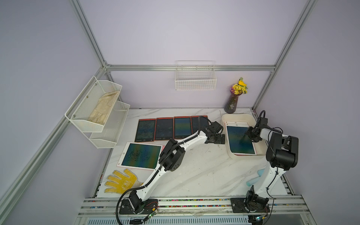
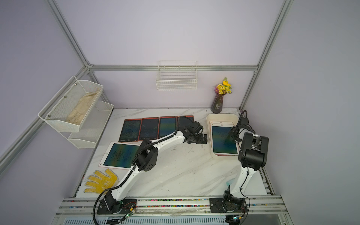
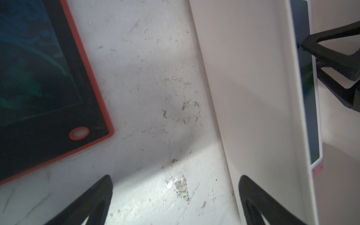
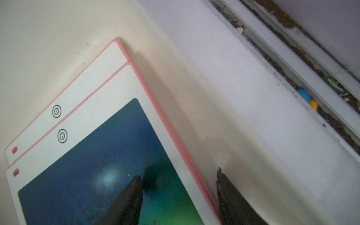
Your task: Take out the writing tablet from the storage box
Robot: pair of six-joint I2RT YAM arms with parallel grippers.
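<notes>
The cream storage box (image 1: 240,117) stands on the table's right side, holding stacked white writing tablets with pink edges; the top one (image 4: 97,157) shows a dark screen. My right gripper is open, low over that tablet's right long edge, one finger over the tablet, the other just outside its edge; whether they touch is unclear. My left gripper is open above the table just left of the box, near a red-framed tablet (image 3: 33,75), nothing between its fingers.
Red-framed tablets line the back, a white tablet (image 1: 140,155) and yellow glove (image 1: 121,181) lie left. A flower vase (image 1: 231,103) stands behind the box; wire racks hang on the walls. The front middle is clear.
</notes>
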